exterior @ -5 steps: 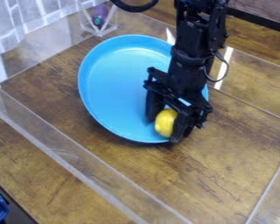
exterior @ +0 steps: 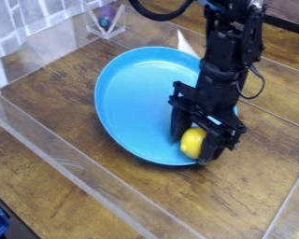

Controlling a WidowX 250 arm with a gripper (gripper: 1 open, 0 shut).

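Observation:
My black gripper (exterior: 194,136) is low over the front right of a blue plate (exterior: 127,103), its fingers shut around a yellow rounded object (exterior: 191,142) that sits at the plate's edge. The fingers partly cover the object, so its full shape is hidden.
The plate rests on a wooden surface (exterior: 127,201). A white object (exterior: 186,45) shows behind the arm, and a small purple item (exterior: 105,19) is in a clear holder at the top. Transparent strips run along the left. The front of the surface is clear.
The gripper and yellow object have shifted slightly to the right. The blue plate appears shifted slightly rightward too.

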